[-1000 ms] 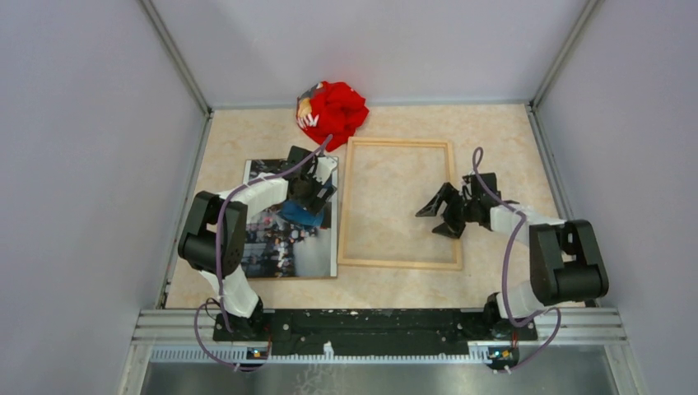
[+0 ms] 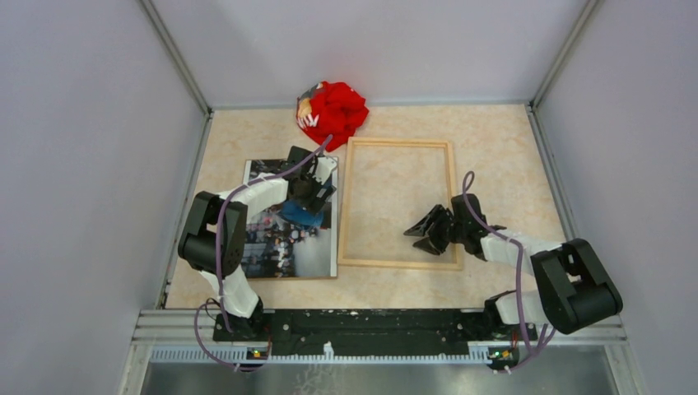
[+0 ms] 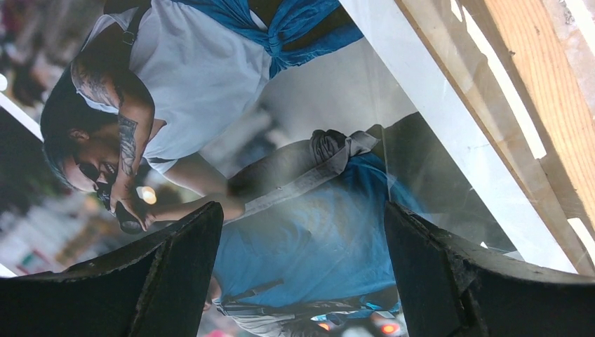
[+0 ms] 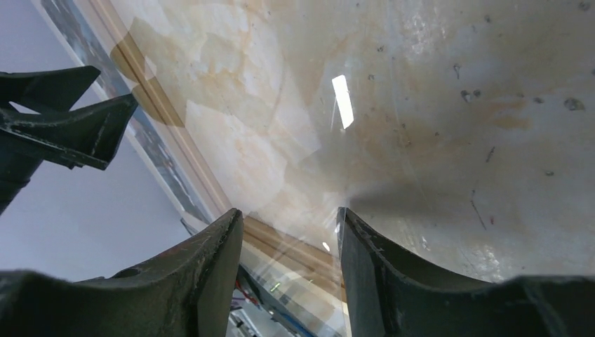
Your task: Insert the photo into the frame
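Note:
The photo lies flat at the left, a crowd scene with people in blue and white. My left gripper hangs over its upper right, fingers apart with the photo beneath them in the left wrist view. The empty wooden frame lies right of the photo. Low inside its lower right part is my right gripper, part open; a clear sheet shows between and around its fingertips in the right wrist view, but whether it is held I cannot tell.
A red cloth is bunched at the back centre. Bare table shows at the back right and along the front. Grey walls enclose the sides and back.
My right gripper has moved toward the front and left, lower within the frame, and its fingers look somewhat narrower. The left arm and photo have not moved.

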